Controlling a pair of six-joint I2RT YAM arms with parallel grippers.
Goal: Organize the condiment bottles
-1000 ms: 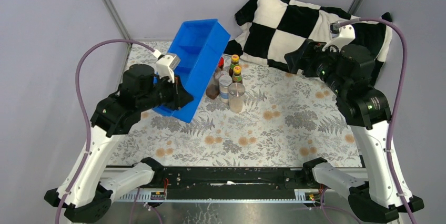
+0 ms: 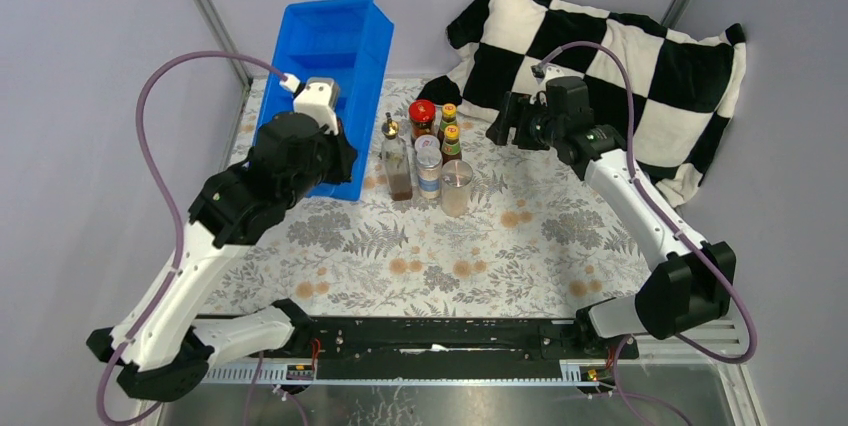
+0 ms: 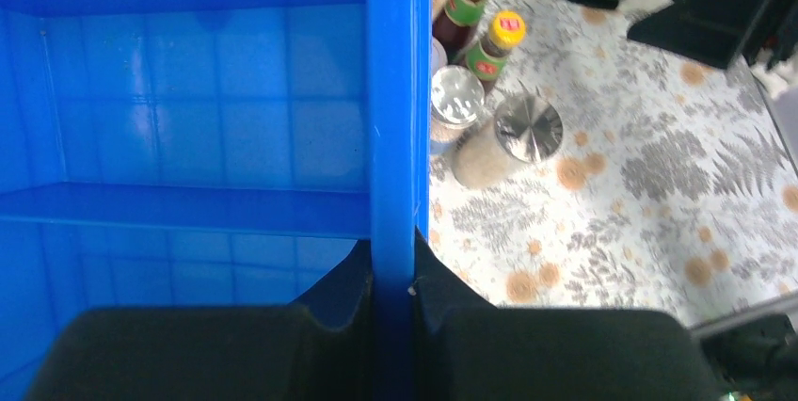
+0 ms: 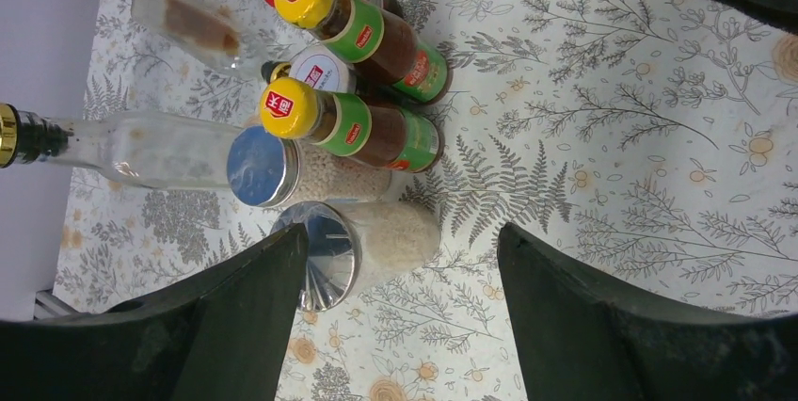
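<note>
My left gripper is shut on the side wall of the blue bin [image 3: 393, 72], whose compartments look empty. In the top view this bin [image 2: 376, 76] is held up in the air at the back left, beside the condiments. Clustered there are two yellow-capped sauce bottles [image 4: 372, 48] [image 4: 362, 128], a red-lidded jar [image 2: 421, 114], a glass bottle with a pourer [image 2: 397, 166], a silver-lidded jar of grains [image 4: 263, 166] and a clear jar with a shiny lid [image 4: 395, 236]. Right of this group my right gripper [image 2: 505, 119] is open, its fingers [image 4: 583, 316] apart and empty above the jars.
A black-and-white checked cloth [image 2: 610, 56] is heaped at the back right. The patterned tabletop [image 2: 400, 271] is clear in front of the bottles and to their right. Grey walls [image 2: 130, 96] close in the sides.
The blue bin has shifted left and back with my left gripper, uncovering the glass bottle and red-lidded jar. My right gripper has come left, closer to the bottles.
</note>
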